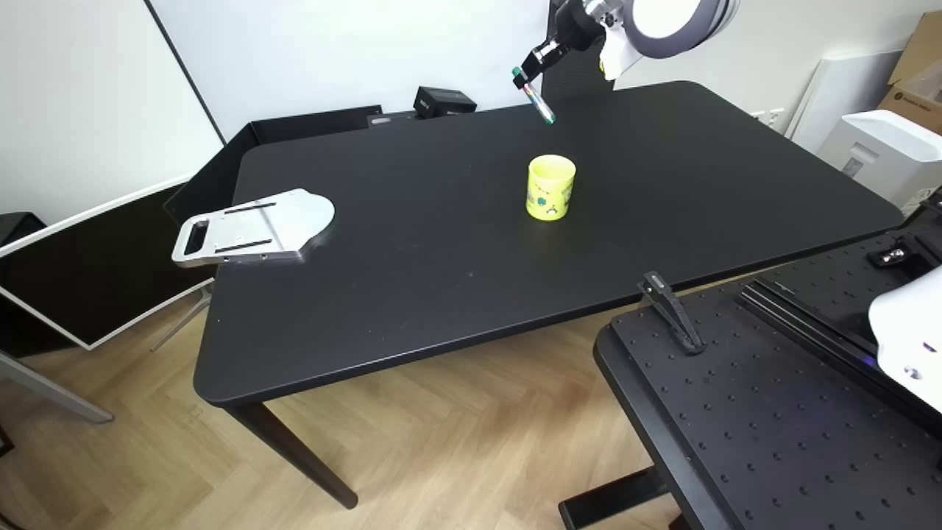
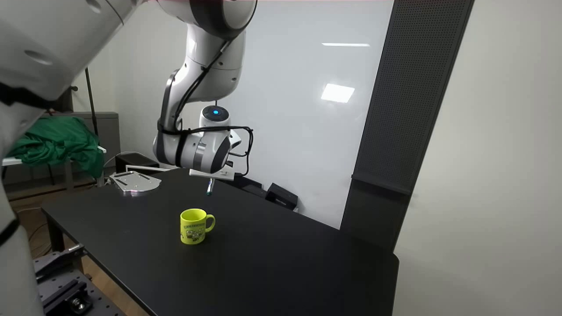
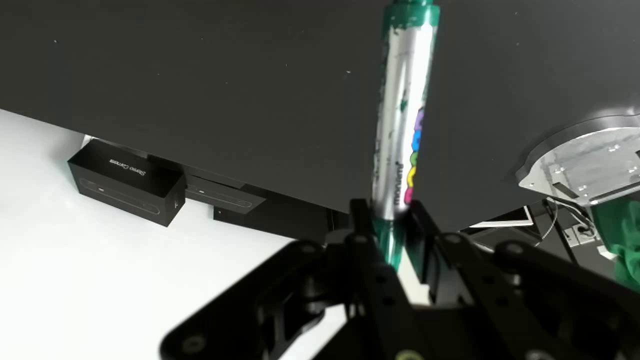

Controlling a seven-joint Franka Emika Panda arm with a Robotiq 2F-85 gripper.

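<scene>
My gripper is shut on a marker (image 3: 403, 120) with a silvery white barrel and green ends, gripped near one end. In exterior view 1 the marker (image 1: 535, 97) hangs tilted in the air, its free end pointing down and to the right, and the gripper (image 1: 521, 78) is at its upper end. A yellow mug (image 1: 549, 187) stands upright on the black table, apart from the marker and lower in that view. From the other side, the mug (image 2: 193, 226) shows its handle at the right, with the marker (image 2: 210, 186) above and behind it. The mug is outside the wrist view.
A silver metal plate (image 1: 256, 225) lies at the table's left edge. Dark boxes (image 1: 443, 101) sit by the back edge, near the white wall. Around the mug the black table (image 1: 397, 265) is clear.
</scene>
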